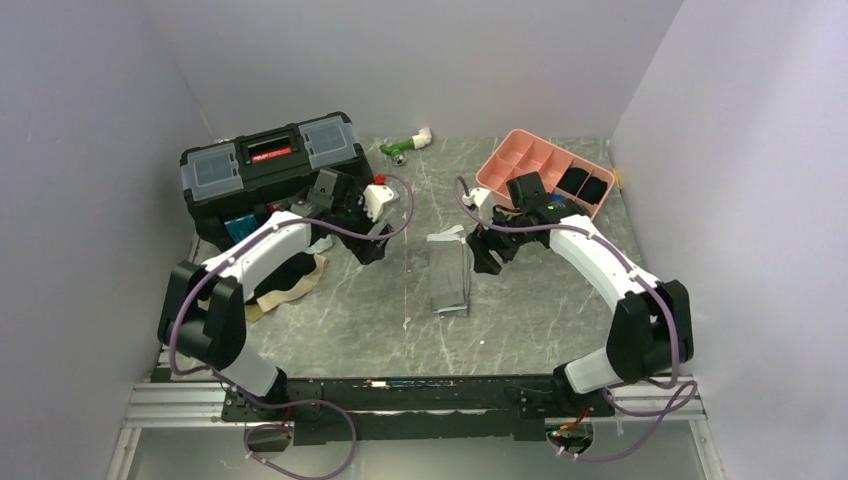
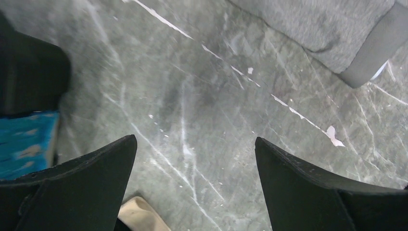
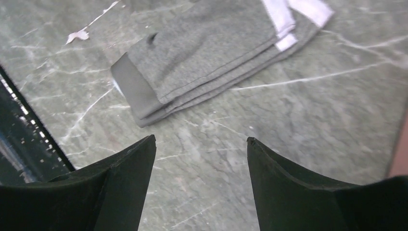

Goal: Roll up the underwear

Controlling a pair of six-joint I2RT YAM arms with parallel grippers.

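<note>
Folded into a narrow strip, the grey underwear (image 1: 448, 275) lies flat at the middle of the marble table, its long side running front to back. The right wrist view shows the layered edge and lighter waistband on the underwear (image 3: 207, 48). Just right of the underwear hovers my right gripper, its fingers apart with bare table between them. My left gripper is open over bare table to the left of the underwear; the left wrist view catches only a corner of the underwear (image 2: 332, 29) at top right.
A black toolbox (image 1: 270, 165) fills the back left, with dark and tan cloths (image 1: 290, 290) in front of it. At the back right stands a pink divided box (image 1: 530, 155) holding black items. The front middle of the table is clear.
</note>
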